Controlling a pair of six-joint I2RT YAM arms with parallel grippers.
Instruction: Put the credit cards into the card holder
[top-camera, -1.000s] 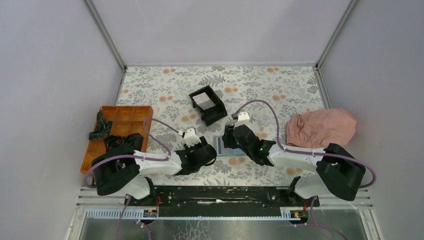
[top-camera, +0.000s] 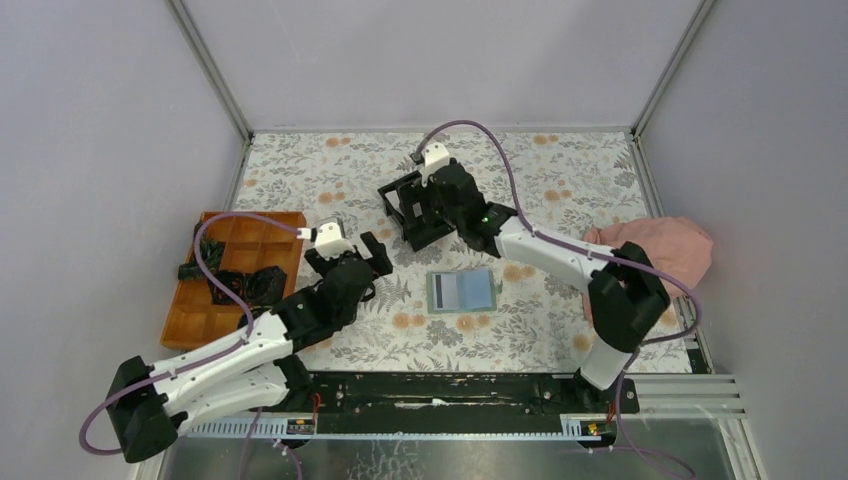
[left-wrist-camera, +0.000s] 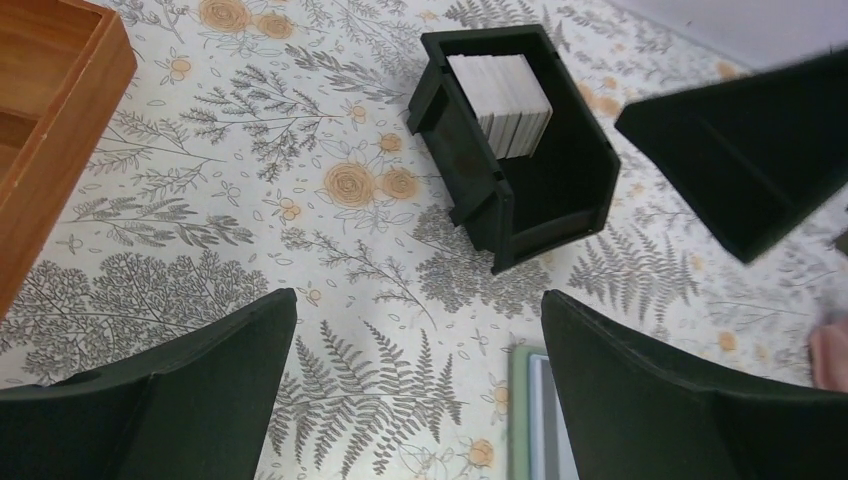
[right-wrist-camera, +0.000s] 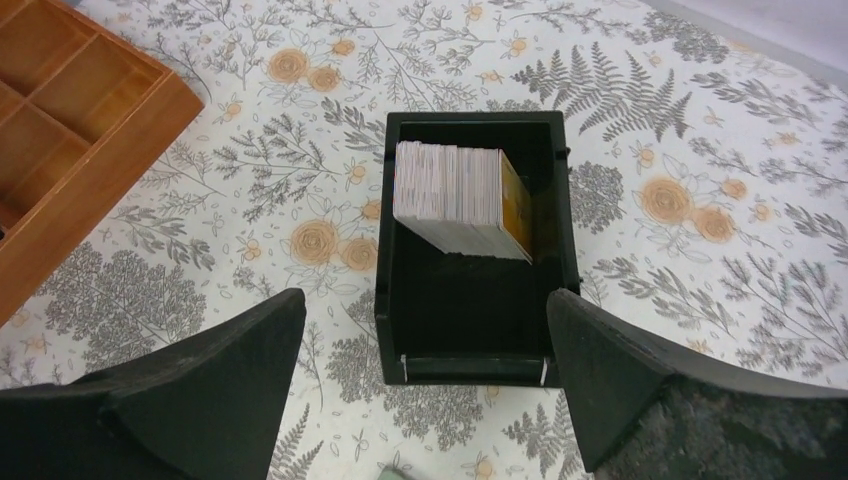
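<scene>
A stack of white-edged cards (right-wrist-camera: 450, 190) stands packed at one end of the black box (right-wrist-camera: 470, 370); the box's other end is bare. Over this box my right gripper hangs open, its fingers apart with nothing between them. My left gripper is open too, empty, above the cloth to the left of the box. The pale green and blue flat holder (top-camera: 461, 291) lies on the cloth in front of the box in the top view, with a grey and dark band on its left half. Only its edge shows in the left wrist view.
On the left, a brown compartment tray (top-camera: 272, 240) holds several dark bundled items (top-camera: 265, 286). A pink cloth (top-camera: 672, 250) lies at the right, partly behind the right arm. The flowered tabletop (top-camera: 560, 180) is clear at the back right.
My right gripper has moved from over the flat holder back to above the black box. My left gripper has drawn away from the holder to the left and opened. Box and holder look unmoved.
</scene>
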